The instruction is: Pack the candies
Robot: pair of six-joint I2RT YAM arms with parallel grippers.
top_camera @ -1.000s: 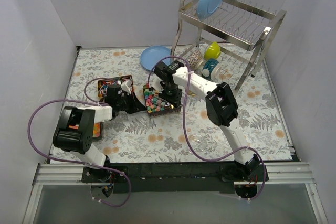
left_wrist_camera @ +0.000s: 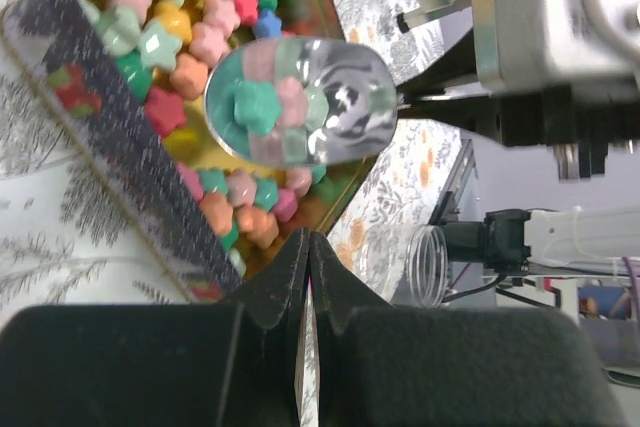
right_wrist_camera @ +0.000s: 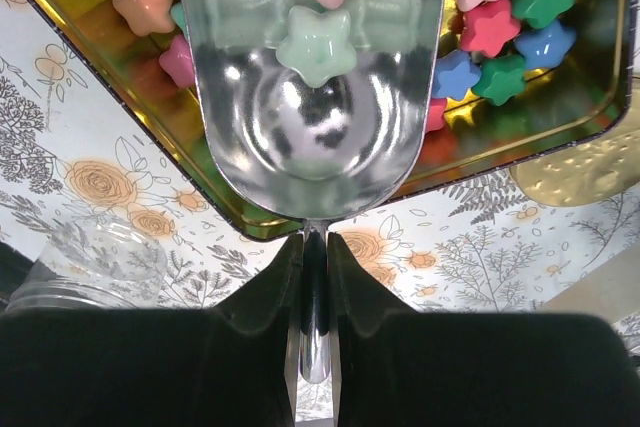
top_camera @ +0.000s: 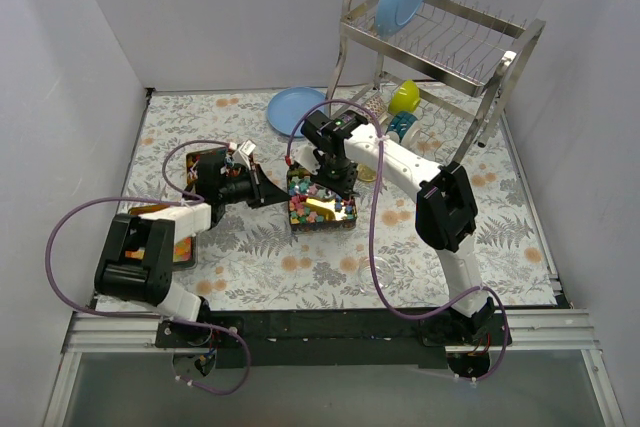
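Note:
My right gripper is shut on the thin handle of a shiny metal scoop (right_wrist_camera: 310,162). Several star-shaped candies lie in its bowl, among them a mint one (right_wrist_camera: 317,45) and a pink one. The scoop is over a dark-walled box (left_wrist_camera: 125,162) with a golden inside, holding many coloured candies (left_wrist_camera: 165,47); a bare yellow patch of floor shows among them. In the left wrist view my left gripper is shut, nothing visible between its fingers, near the box's edge. From above, the right gripper (top_camera: 350,191) covers part of the box.
Two more boxes with candies stand at the left, one (top_camera: 186,265) partly under my left arm. A blue plate (top_camera: 295,109) lies behind the middle box. A clear glass (top_camera: 375,273) stands in front right. The dish rack (top_camera: 450,72) with cups rises at the back right.
The middle box and right gripper have shifted right since a second ago. The left gripper has moved right and slightly back towards the box. More yellow floor shows in the box now.

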